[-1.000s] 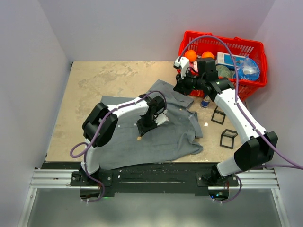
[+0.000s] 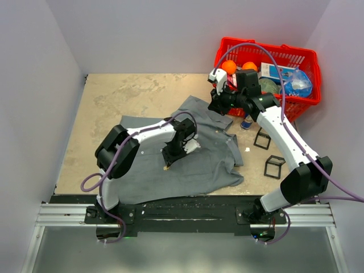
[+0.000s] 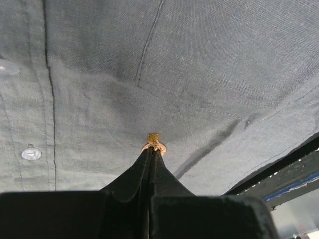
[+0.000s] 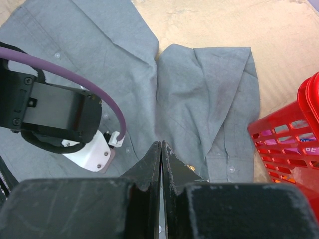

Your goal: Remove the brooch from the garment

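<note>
A small gold brooch (image 3: 153,139) lies on the grey shirt (image 3: 199,64), which is spread flat on the table. My left gripper is shut, its tips right at the brooch and covering its near part; whether an edge sits between them cannot be made out. From above, a bit of the brooch (image 2: 165,168) shows just by the left gripper (image 2: 167,164). Over the shirt's far right, my right gripper (image 2: 209,109) is shut, with nothing showing between its fingers. A small gold piece (image 4: 191,168) peeks out beside them, partly hidden.
At the back right stands a red basket (image 2: 311,98) with oranges, a blue box and a plastic bag. Two small dark frames (image 2: 274,168) and a can (image 2: 246,122) lie right of the shirt. Bare table (image 2: 102,96) shows at the back left.
The left gripper has shifted slightly left and towards the front, over the brooch, which shows less from above than before. The right arm stays still.
</note>
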